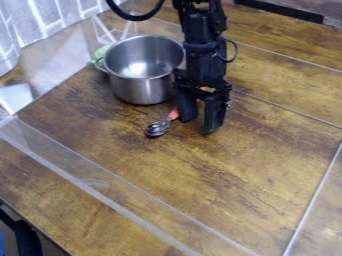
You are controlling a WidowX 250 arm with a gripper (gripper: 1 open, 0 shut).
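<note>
A spoon with a red handle (pixel 160 126) lies on the wooden table just left of my black gripper (pixel 198 115), which is lowered to the table. The red handle reaches up to the gripper's left finger. Whether the fingers are open or shut on the handle is too dark to tell. A steel pot (pixel 140 70) stands behind and to the left of the gripper.
A green object (pixel 102 58) shows behind the pot. Clear plastic edges cross the left side and the right of the table. The front and right of the wooden table (pixel 241 190) are bare.
</note>
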